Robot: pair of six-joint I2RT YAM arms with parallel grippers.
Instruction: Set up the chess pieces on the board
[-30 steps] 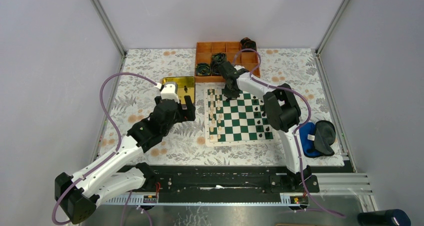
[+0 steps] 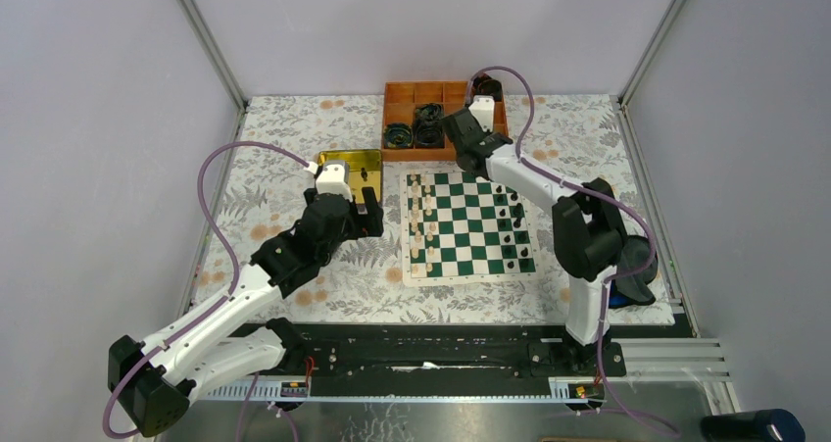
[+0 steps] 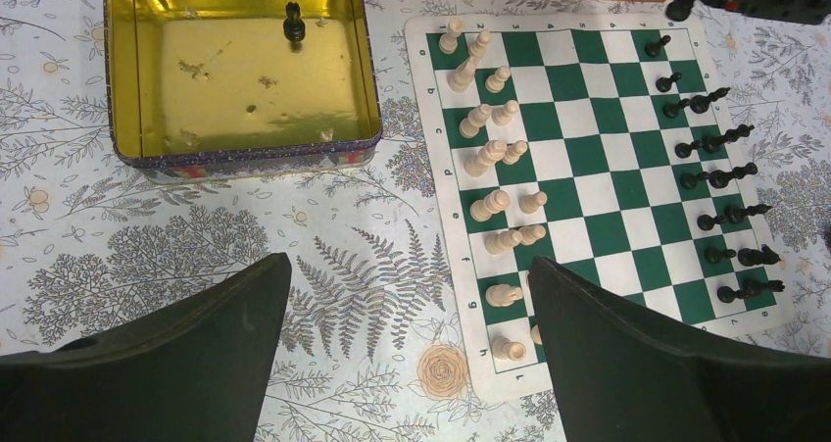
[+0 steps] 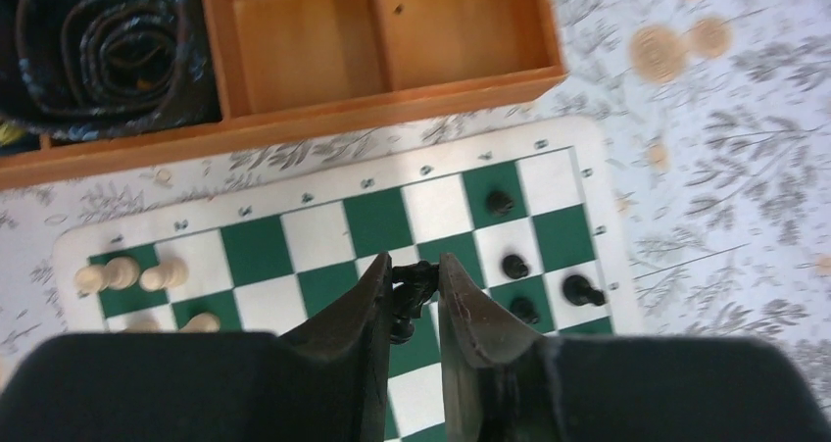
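The green-and-white chessboard [image 2: 468,240] holds white pieces [image 3: 495,204] in rows on the left and black pieces [image 3: 737,212] on the right. My right gripper is over the board's far part, a black piece [image 4: 406,305] between its fingertips; whether they are closed on it is hard to tell. My left gripper stands open and empty left of the board. A gold tin [image 3: 235,79] beside the board holds one dark piece [image 3: 294,23].
An orange wooden compartment box [image 4: 314,45] with black coiled items sits behind the board. A blue-and-black bag [image 2: 632,280] lies at the right. The table left of the board is clear except for the gold tin.
The right arm has risen and shifted right and toward the back; its wrist now sits higher over the board's far edge. The left arm is unmoved.
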